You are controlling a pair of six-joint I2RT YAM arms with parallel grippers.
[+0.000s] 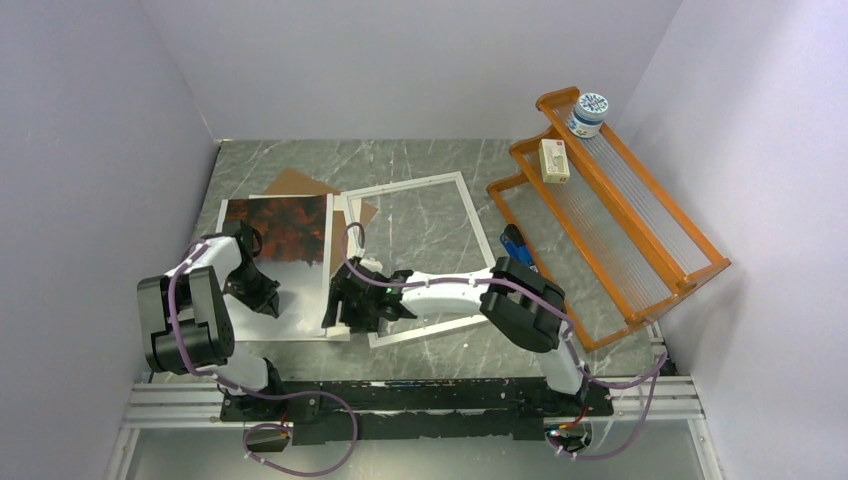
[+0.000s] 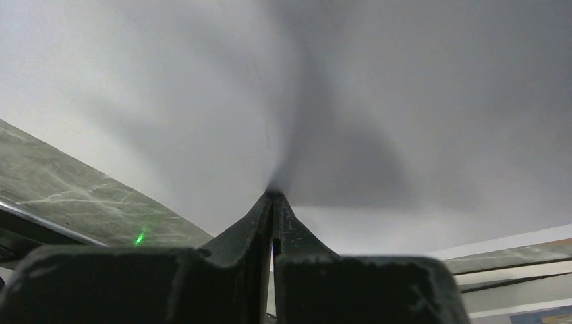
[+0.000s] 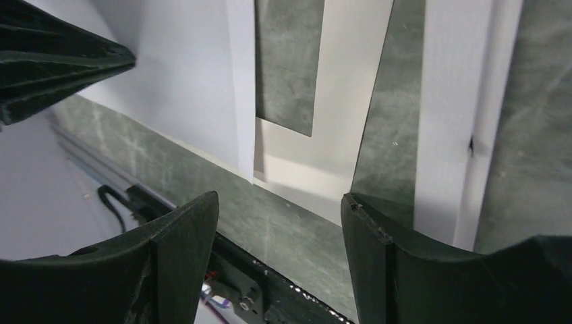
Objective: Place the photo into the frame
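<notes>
The photo, dark red on top and white below, lies at the table's left over white and brown sheets. My left gripper is shut, its tips down at the white lower part; whether anything is between them cannot be told. My right gripper is part open over the white mat's corner, at the photo's right edge, with nothing clearly held. The white frame lies to the right, partly hidden by my right arm; its side shows in the right wrist view.
A wooden shelf stands at the right, holding a jar and a box. A blue tool lies beside it. Bare table shows behind the sheets and frame.
</notes>
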